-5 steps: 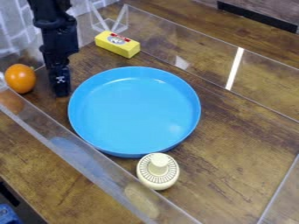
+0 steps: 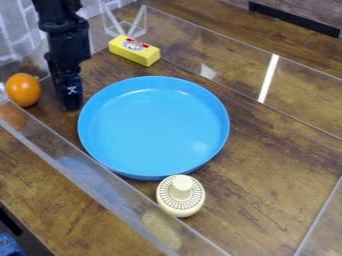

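Observation:
The black robot gripper [image 2: 70, 88] reaches down at the upper left, its tip low near the wooden surface, between an orange fruit [image 2: 22, 89] and the left rim of a large blue plate [image 2: 152, 124]. Whether its fingers are open or shut, or hold anything, cannot be made out against the dark background.
A yellow box [image 2: 134, 49] lies behind the plate. A cream cylindrical object [image 2: 181, 195] stands at the front, below the plate. Transparent walls run along the left and right. The wooden surface [image 2: 261, 135] right of the plate is clear.

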